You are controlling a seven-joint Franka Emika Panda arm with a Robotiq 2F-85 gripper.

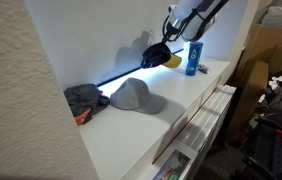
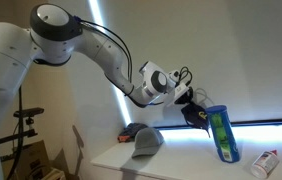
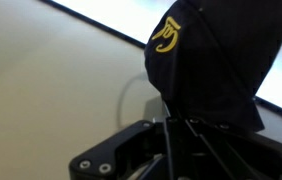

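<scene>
A dark cap with yellow lettering [image 3: 166, 36] hangs from my gripper, its cloth pinched at the fingertips in the wrist view. In exterior view 1 the dark cap [image 1: 156, 54] is up off the white surface near the wall, under the gripper [image 1: 167, 40]. Exterior view 2 has the cap [image 2: 194, 115] just left of the blue canister, below the gripper [image 2: 185, 97]. A yellow patch [image 1: 173, 61] shows beside the cap; whether it belongs to it I cannot tell. The fingers are mostly hidden by the cloth.
A blue canister [image 2: 222, 133] stands close to the cap, with a white bottle [image 2: 265, 163] farther right. On the left of the white surface [image 1: 131, 136] lie a grey cap [image 1: 137, 97] and a dark bundle with red [image 1: 84, 101]. Something white and ribbed sits below.
</scene>
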